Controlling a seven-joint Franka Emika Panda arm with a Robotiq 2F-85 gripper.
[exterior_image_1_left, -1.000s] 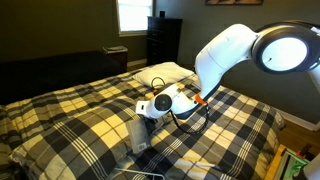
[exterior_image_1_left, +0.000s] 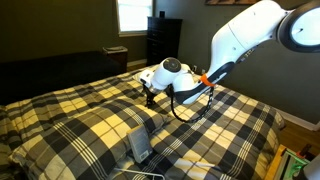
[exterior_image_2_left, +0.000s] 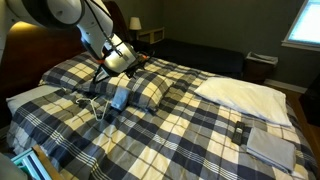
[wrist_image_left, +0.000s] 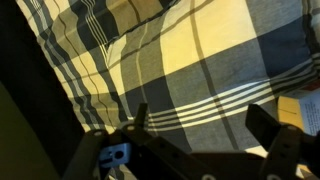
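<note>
My gripper is open over the plaid bedding (wrist_image_left: 190, 55), its two dark fingers wide apart with only cloth visible below the gap. In exterior view 1 the gripper (exterior_image_1_left: 150, 92) hangs above the raised, bunched part of the bedding, near the bed's middle. A grey-white box-like object (exterior_image_1_left: 139, 143) leans against the bedding fold, nearer the camera and apart from the gripper. Exterior view 2 has the same object (exterior_image_2_left: 120, 99) below the arm. At the wrist view's right edge, a white and tan box (wrist_image_left: 300, 110) is partly cut off.
A white cable (exterior_image_1_left: 140, 173) lies on the bed near the front. In exterior view 2, a white pillow or folded cloth (exterior_image_2_left: 243, 96), a dark small object (exterior_image_2_left: 239, 134) and a grey flat item (exterior_image_2_left: 271, 148) lie on the bed. The bed's middle is open.
The arm has lifted and drawn back, away from the grey-white object, which has dropped a little toward the camera. The gripper was close beside that object a second ago.
</note>
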